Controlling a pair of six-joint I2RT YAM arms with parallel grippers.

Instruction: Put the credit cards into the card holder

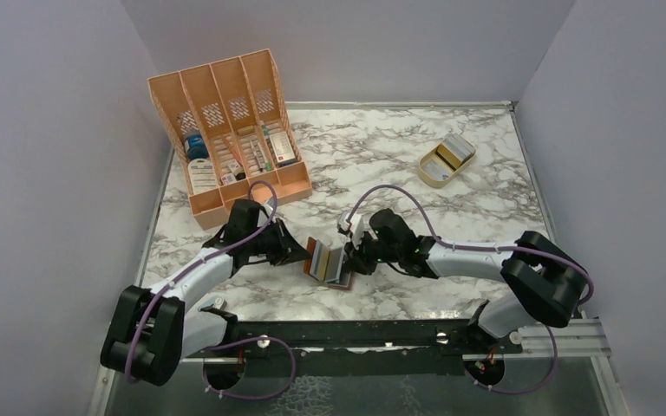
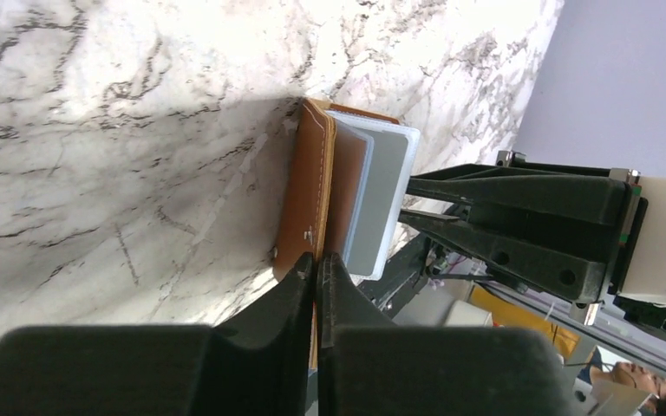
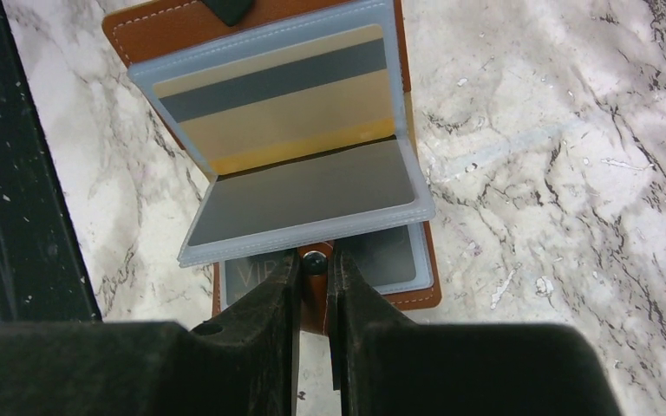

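Note:
The brown card holder [image 1: 341, 286] stands partly open on the table between my arms, with clear sleeves. Its left cover [image 2: 305, 186] is lifted, and the cover's edge runs between the fingertips of my left gripper, which is shut on it. My right gripper is shut on the holder's brown tab with a round snap [image 3: 315, 262]. A tan, dark-striped and yellow card [image 3: 286, 100] shows in one sleeve [image 3: 308, 195]. At the back right, a small cream box [image 1: 434, 176] holds grey and yellow cards [image 1: 457, 152].
An open peach organizer [image 1: 295, 180] with bottles and small boxes stands at the back left. The marble tabletop [image 1: 360, 139] is clear in the middle back. A dark rail [image 1: 355, 333] runs along the front edge.

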